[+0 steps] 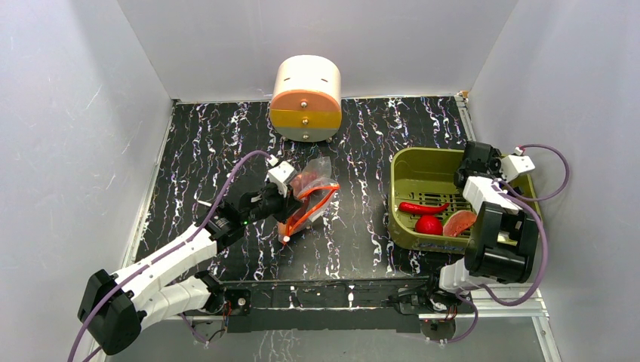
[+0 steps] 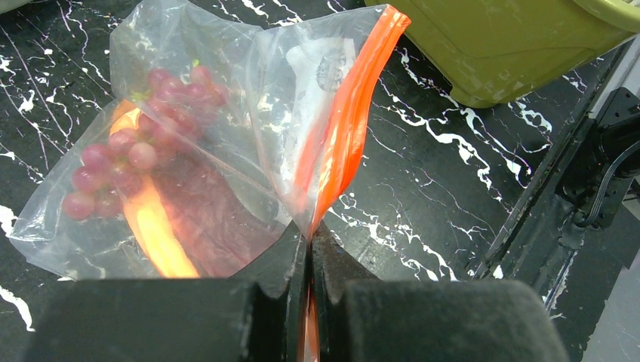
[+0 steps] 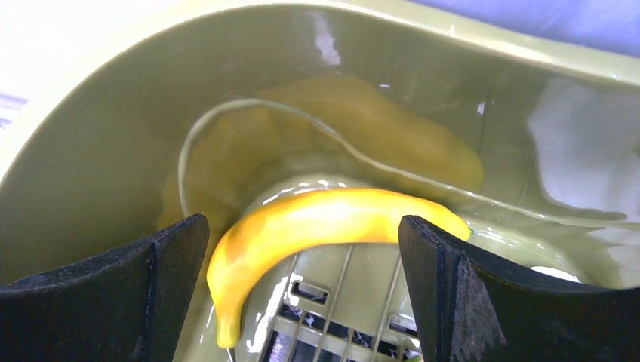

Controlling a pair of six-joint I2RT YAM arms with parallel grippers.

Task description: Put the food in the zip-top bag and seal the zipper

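Note:
A clear zip top bag (image 2: 226, 45) with an orange zipper (image 2: 351, 124) lies on the marble table, its mouth standing partly apart. Through the plastic show purple grapes (image 2: 140, 154), something orange-yellow (image 2: 155, 226) and a dark reddish item. My left gripper is shut on the bag's edge by the zipper. Over at the green basket (image 1: 400, 222), my right gripper hangs open. Below and between its fingers, in the right wrist view, a yellow banana (image 3: 324, 219) rests on the basket floor against the wall, not gripped.
In the basket also lie a red chili (image 1: 423, 208), a red round item (image 1: 429, 225) and a pinkish slice (image 1: 459, 222). A small drawer cabinet (image 1: 306, 98) stands at the back. Bare table separates bag and basket.

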